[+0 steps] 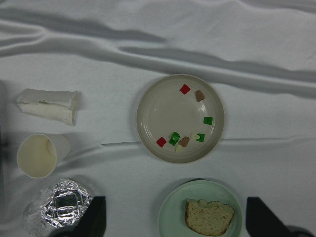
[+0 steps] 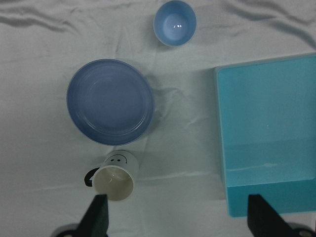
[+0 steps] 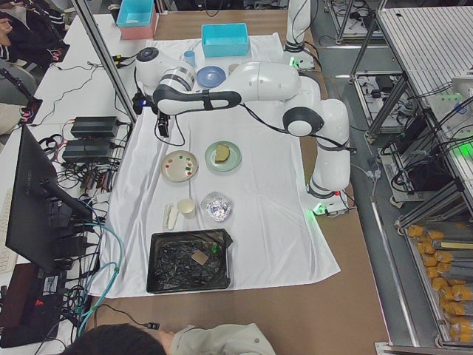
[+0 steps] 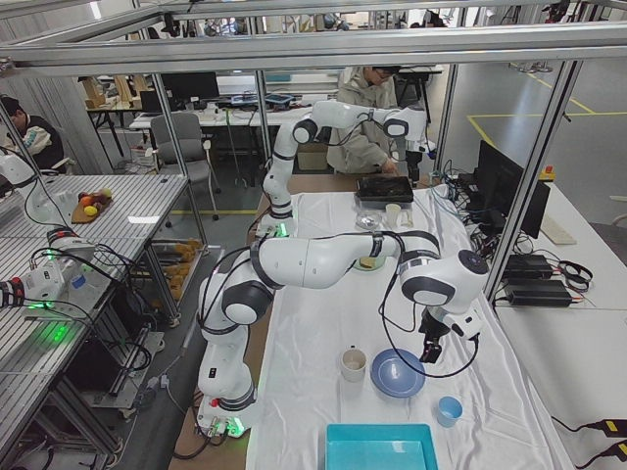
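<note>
My left gripper stands open above the cloth, over a beige plate (image 1: 168,113) with small red, green and brown pieces, a green plate (image 1: 168,217) with a bread slice (image 1: 209,217), a paper cup (image 1: 37,158), a white wrapped packet (image 1: 47,104) and a foil-covered bowl (image 1: 64,202). My right gripper is open above a blue plate (image 2: 109,101), a smiley mug (image 2: 112,180), a small blue cup (image 2: 175,22) and a turquoise bin (image 2: 266,128). Neither gripper has anything between its fingers.
A black lined tray (image 3: 188,262) sits at one end of the white cloth. A monitor (image 3: 33,207), cables and power units line one side; metal frames surround the workspace. The middle of the cloth has free room.
</note>
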